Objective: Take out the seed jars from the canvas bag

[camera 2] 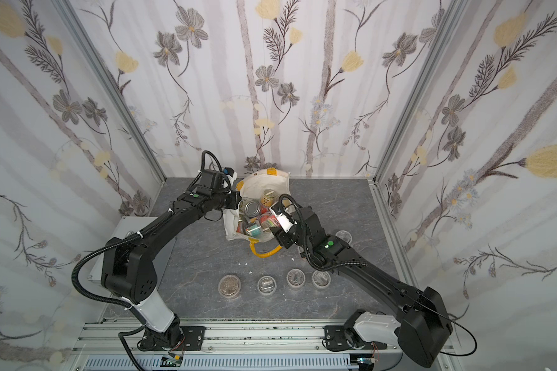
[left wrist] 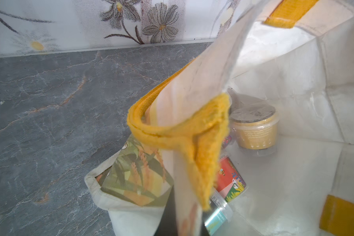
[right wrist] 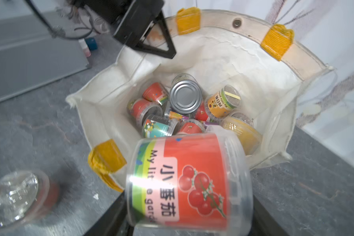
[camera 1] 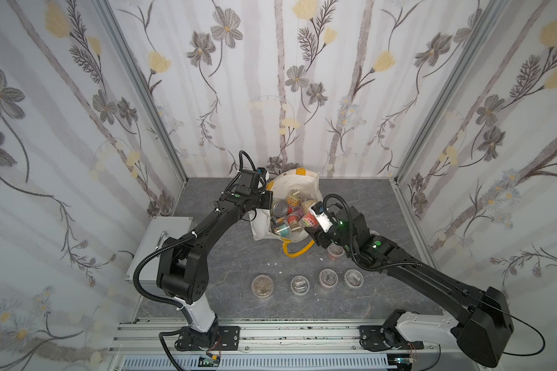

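The white canvas bag (camera 1: 261,225) with yellow handles lies open at the back middle, several seed jars (right wrist: 184,94) inside. My left gripper is shut on the bag's rim and yellow strap at its left side. My right gripper is shut on a tomato-label jar (right wrist: 196,181) in a clear cup, held over the bag's front right edge. Several jars (camera 1: 262,284) stand on the grey counter in front of the bag.
A pale metal box (camera 1: 147,253) sits at the left side. Patterned walls (camera 2: 309,92) enclose the counter. Bare counter shows at the back right and between the box and bag.
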